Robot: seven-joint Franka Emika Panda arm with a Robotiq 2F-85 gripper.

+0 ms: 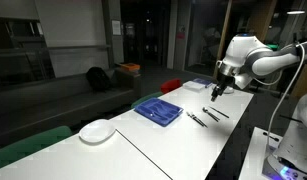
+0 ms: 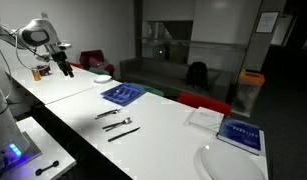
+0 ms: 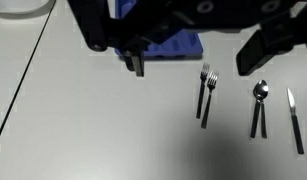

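My gripper stands open above the white table, nothing between its fingers; in exterior view 1 the gripper hangs at the right. Below it in the wrist view lie two forks side by side, left of a pair of spoons and a knife. A blue compartment tray shows behind the fingers, partly hidden. Exterior view 2 has this tray mid-table, with the forks and knife nearer the front.
A large white plate sits at the right in exterior view 2. Near it are a white container and a dark blue box. Chairs and a sofa stand beyond the table. Bare tabletop surrounds the cutlery.
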